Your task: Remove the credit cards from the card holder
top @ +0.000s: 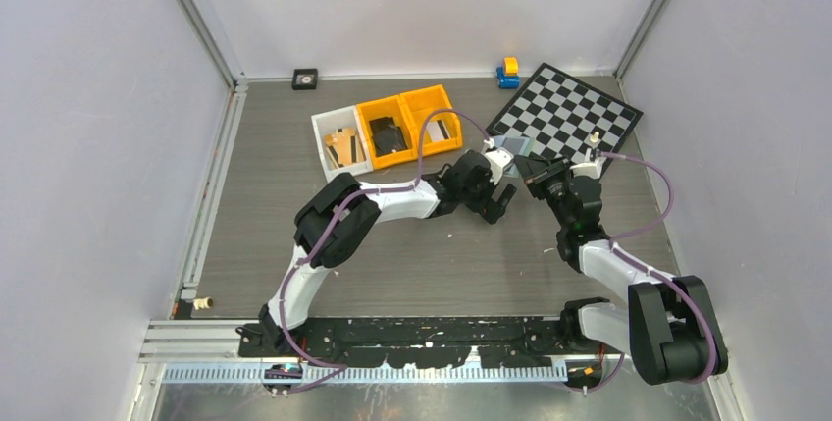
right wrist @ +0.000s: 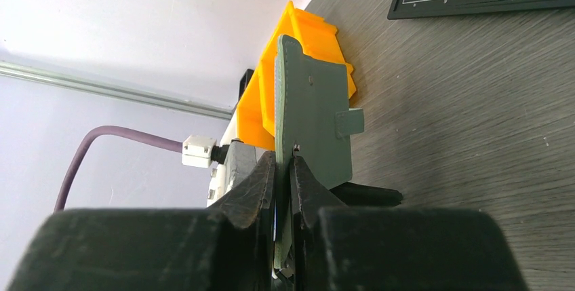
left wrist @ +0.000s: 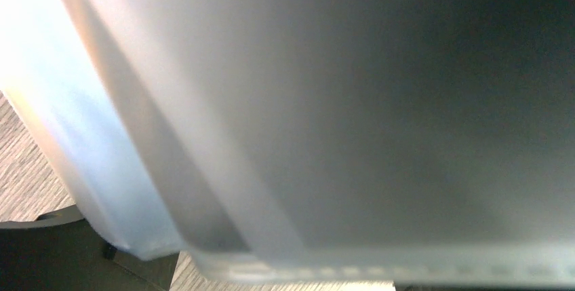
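The grey-green card holder (right wrist: 315, 111) stands upright with my right gripper shut on its edge; a small tab (right wrist: 350, 122) sticks out at its side. From above, the holder (top: 516, 145) shows as a pale patch between the two arms. Very close and blurred, the holder (left wrist: 325, 121) fills most of the left wrist view, with a pale blue strip (left wrist: 102, 128) along its left side. My left gripper (top: 497, 203) is open beside it, one dark finger (left wrist: 129, 264) showing below. Whether cards sit inside the holder cannot be told.
Behind the left arm stand a white bin (top: 325, 151) with cards and orange bins (top: 400, 105) holding dark and pale items. A checkered board (top: 564, 117) lies at the back right, near a blue-and-yellow object (top: 508, 74). The front middle of the table is clear.
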